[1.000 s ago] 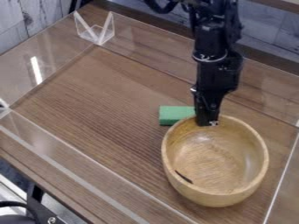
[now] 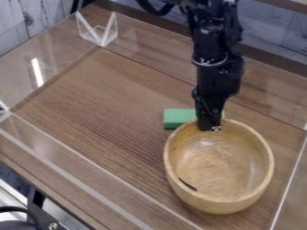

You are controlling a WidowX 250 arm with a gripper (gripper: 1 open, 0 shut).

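Note:
A large tan bowl [image 2: 218,180] stands on the wooden table at the lower right, empty apart from a small dark streak on its inner left wall. My gripper [image 2: 211,124] reaches down from the top to the bowl's back rim, its tips at or just over that rim; it looks shut, with nothing clearly between its fingers. A green block [image 2: 179,118] lies flat just behind the bowl, left of the gripper tips and partly hidden by them and the rim.
The wooden table [image 2: 96,108] is clear across its middle and left. A clear plastic stand [image 2: 99,29] is at the back left. Walls and table edges border the area.
My gripper and arm have shifted slightly left, and the bowl appears to have moved a little left with them.

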